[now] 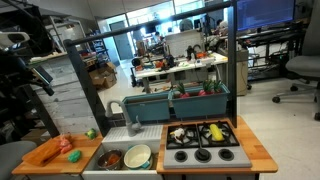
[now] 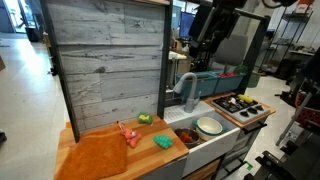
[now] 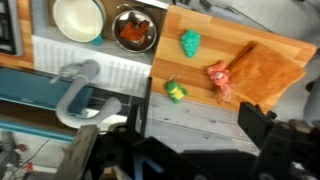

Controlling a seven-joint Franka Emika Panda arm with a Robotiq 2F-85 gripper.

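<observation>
My gripper is open and empty, its dark fingers wide apart at the bottom of the wrist view. It hangs high above the counter, clear of every object. Below lie an orange cloth (image 3: 268,74), a pinkish-red toy (image 3: 219,76), a green piece (image 3: 190,42) and a yellow-green item (image 3: 176,91), all on the wooden counter (image 2: 165,130). In the sink area stand a metal bowl (image 3: 135,27) with reddish-brown contents and a pale bowl (image 3: 79,17). What these small items are is hard to tell.
A grey faucet (image 3: 78,88) rises behind the sink. The stove (image 1: 205,146) beyond the bowls carries a yellow item (image 1: 216,132) and a dark-and-white one. A plank wall (image 2: 110,70) and dark post (image 2: 66,75) border the counter; the air above is free.
</observation>
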